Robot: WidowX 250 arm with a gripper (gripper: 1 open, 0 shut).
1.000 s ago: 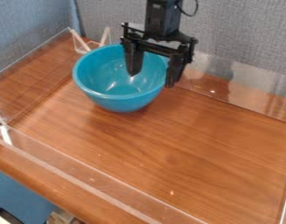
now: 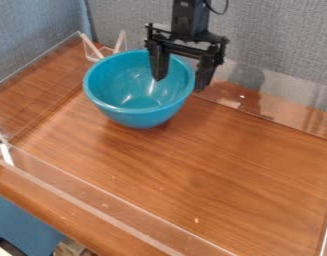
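Observation:
A turquoise plastic bowl (image 2: 132,105) stands on the wooden table toward the back left. Over its back right part hangs my black gripper (image 2: 182,64), open wide, with one finger above the inside of the bowl and the other near or just outside the right rim. Only the bowl's right rim shows between the fingers.
Behind the bowl at left lies something white and strap-like (image 2: 103,50). Grey padded walls close the table (image 2: 219,190) at the back and left. The front and right of the table are clear.
My gripper has risen slightly and shifted a little to the right. The bowl looks nearly unmoved.

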